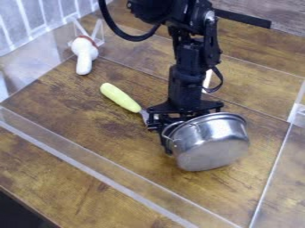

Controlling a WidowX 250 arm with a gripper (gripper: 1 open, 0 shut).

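A steel pot (210, 147) is tipped on its side at the right of the wooden surface, its base and outer wall facing the camera. My black gripper (173, 125) is low at the pot's left rim, partly hidden behind it; whether its fingers hold the rim is unclear.
A utensil with a pale yellow-green handle (119, 96) lies left of my gripper. A white object (84, 55) lies at the back left. Clear low walls edge the work area. The front left of the wood (84, 160) is clear.
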